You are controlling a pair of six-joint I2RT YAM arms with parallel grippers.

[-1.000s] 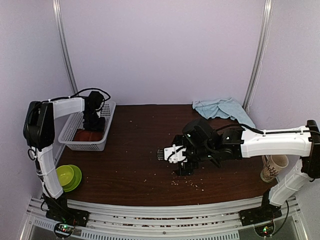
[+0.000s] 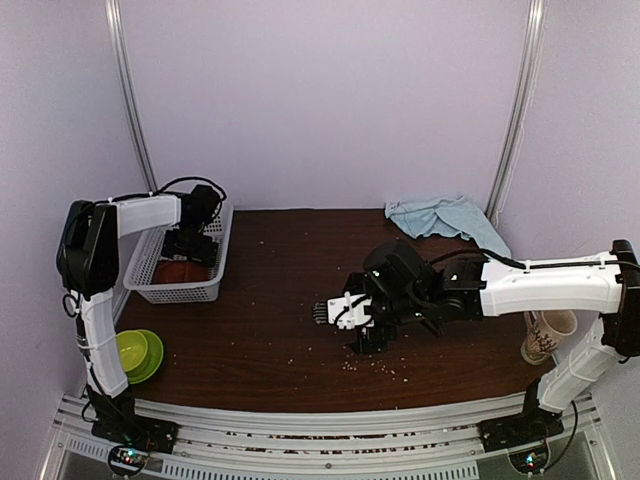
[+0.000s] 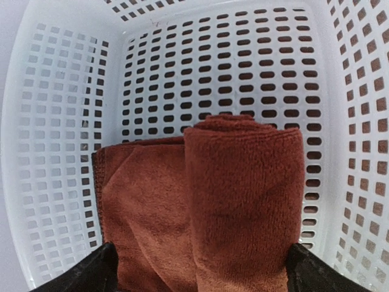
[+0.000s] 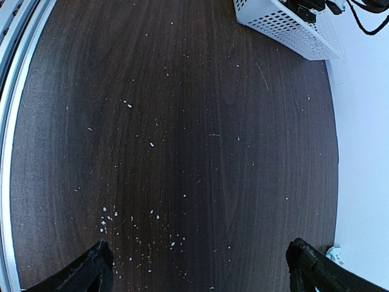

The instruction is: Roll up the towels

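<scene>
Inside the white perforated basket (image 2: 170, 291) at the left lie rust-red towels (image 3: 243, 194), one folded or rolled piece over a flatter one. My left gripper is in the basket, open, its two fingers either side of the upper piece at the bottom of the left wrist view. My right gripper hangs open over the bare middle of the table, only wood and small crumbs beneath it in the right wrist view. A light blue cloth (image 2: 440, 214) lies crumpled at the back right.
Green dishes (image 2: 140, 354) sit at the front left. A patterned mug (image 2: 545, 332) stands at the right edge behind the right arm. The centre and back middle of the wooden table (image 2: 270, 260) are clear apart from scattered crumbs.
The left arm and the basket have shifted slightly right over the last second, and the left gripper has moved a little within it. The right arm is unmoved.
</scene>
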